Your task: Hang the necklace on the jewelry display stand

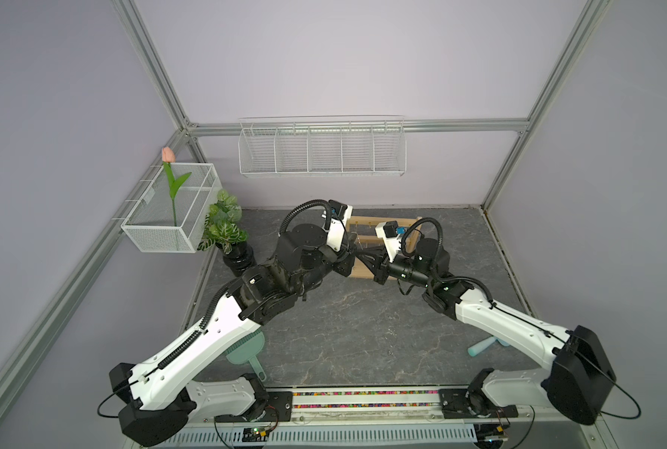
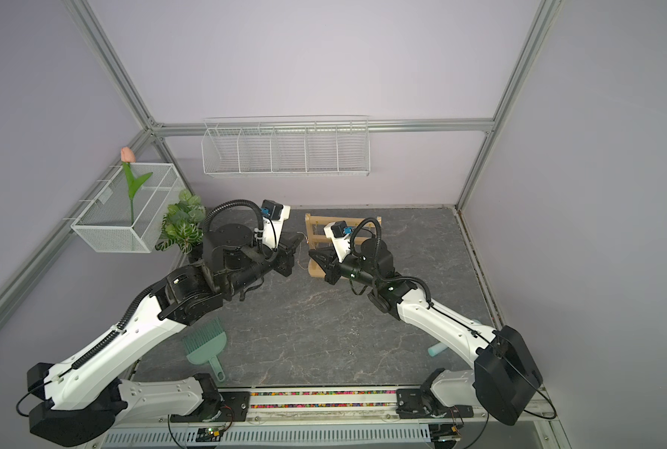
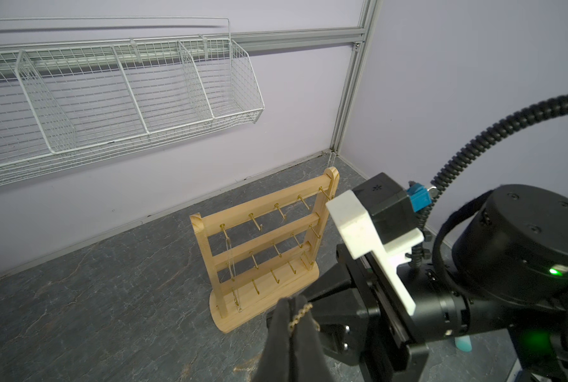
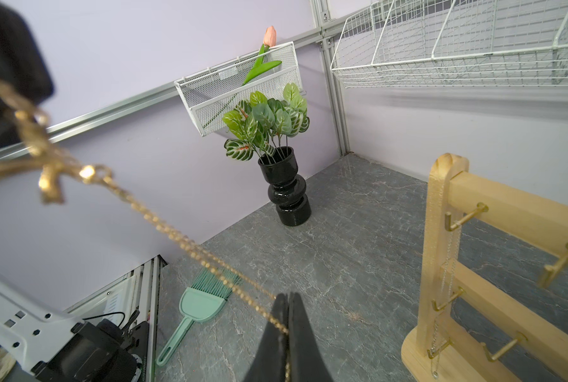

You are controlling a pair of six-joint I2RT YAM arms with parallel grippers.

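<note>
The gold chain necklace (image 4: 188, 245) stretches between my two grippers, its bar-like clasp (image 4: 53, 166) large and blurred near the left gripper's side in the right wrist view. My right gripper has its fingers together on the chain. In the left wrist view my left gripper is also closed, with a short piece of chain (image 3: 301, 316) across its fingertips. The wooden display stand (image 3: 268, 207), with rows of brass hooks, stands behind both grippers. A thin chain (image 3: 233, 261) hangs from its left end hook.
A black vase (image 4: 293, 191) with a leafy plant stands at the left wall, near a white basket (image 2: 127, 239) with a tulip. A wire rack (image 1: 322, 149) hangs on the back wall. A green dustpan (image 1: 247, 349) lies front left. The central floor is clear.
</note>
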